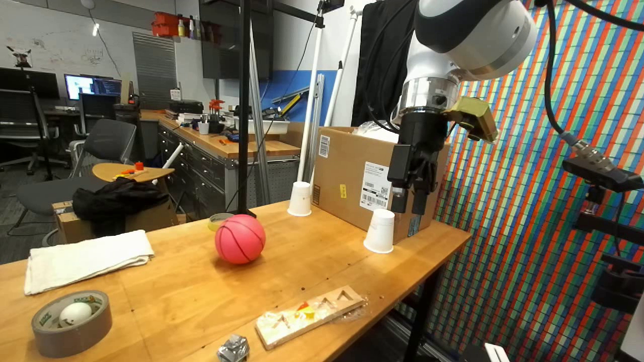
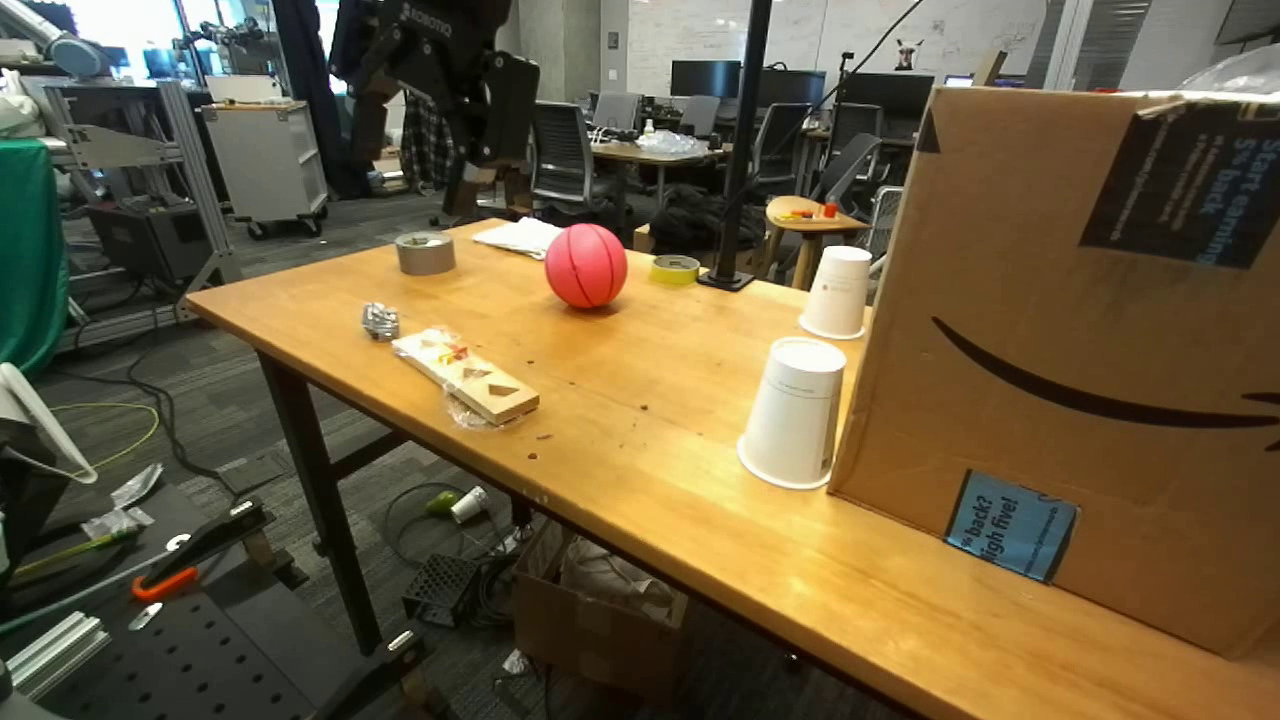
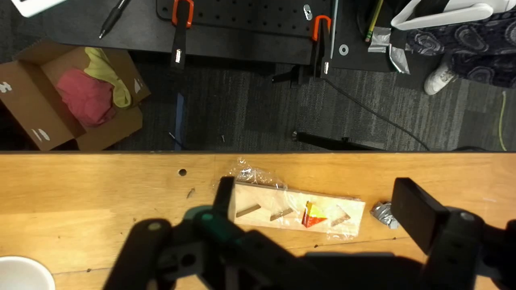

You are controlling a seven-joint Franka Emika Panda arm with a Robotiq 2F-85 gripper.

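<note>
My gripper is open, its two black fingers wide apart with nothing held between them. From the wrist view, the pale wooden strip (image 3: 271, 195) with slanted slots lies on the table below, seen between the fingers. A small red and yellow piece (image 3: 312, 215) rests on it, and clear plastic wrap clings round it. Near the right finger in that view is a crumpled silver lump (image 3: 384, 214), down on the tabletop. In exterior view 1 the gripper hangs high above the table's right side, well away from the upside-down white cups (image 1: 380, 232).
A pink ball (image 1: 240, 239) sits mid-table. Grey tape (image 1: 71, 338) with a white ball inside and a folded white cloth (image 1: 87, 259) lie left. One of the white cups (image 1: 300, 199) and a large cardboard box (image 1: 344, 175) stand at the back. Much of the middle is bare.
</note>
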